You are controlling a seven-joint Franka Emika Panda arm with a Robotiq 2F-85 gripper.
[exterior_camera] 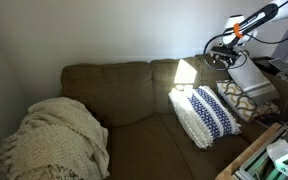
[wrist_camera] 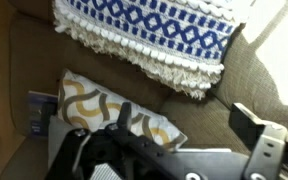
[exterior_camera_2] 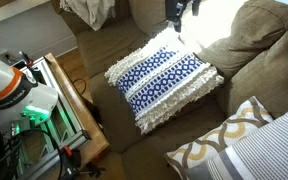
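Observation:
A blue-and-white fringed pillow (exterior_camera: 210, 113) leans on the couch seat, toward the right end. Its woven bands and tassels show in exterior view 2 (exterior_camera_2: 162, 80) and along the top of the wrist view (wrist_camera: 154, 30). My gripper (exterior_camera: 222, 60) is above and behind this pillow, near the top of the couch back. Nothing lies between its wide-apart, open fingers in the wrist view; one dark finger (wrist_camera: 266, 138) shows at right. Gripper and pillow are apart.
A patterned tan-and-white pillow (exterior_camera_2: 222, 133) and a grey striped pillow (exterior_camera_2: 269, 150) sit at the couch's right end. A cream knitted throw (exterior_camera: 54, 140) covers the left end. The brown couch's middle (exterior_camera: 144, 140) is clear. A wooden table edge (exterior_camera_2: 79, 105) lies by the robot base.

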